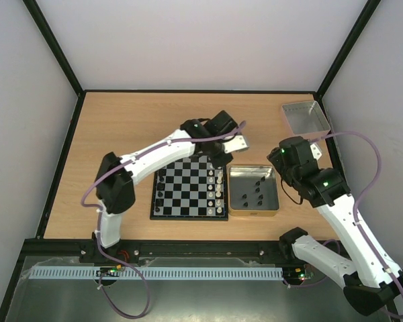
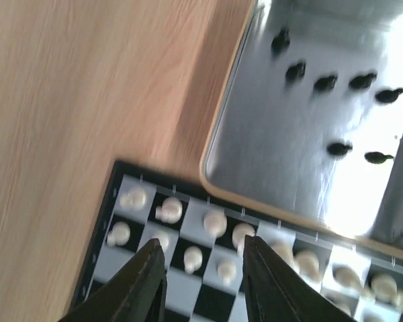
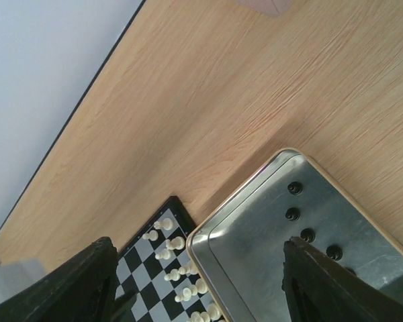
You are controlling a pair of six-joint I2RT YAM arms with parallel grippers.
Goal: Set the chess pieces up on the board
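Observation:
The chessboard (image 1: pixel 181 217) lies mid-table with white pieces (image 1: pixel 211 194) along its right side and dark pieces (image 1: pixel 160 194) along its left. Right beside it, a metal tray (image 1: pixel 254 212) holds several black pieces (image 2: pixel 325 83), spread over its floor. My left gripper is open above the board's far right corner; white pieces (image 2: pixel 215 223) show beyond and between its fingers, none gripped. Off to the right of the tray, my right gripper is open and empty, facing the tray and board. The left arm hides the board's far edge in the top view.
An empty metal bin (image 1: pixel 305 119) stands at the far right of the table. Bare wood (image 1: pixel 121 121) stretches across the back and left. A tray wall rises beside the board's white side.

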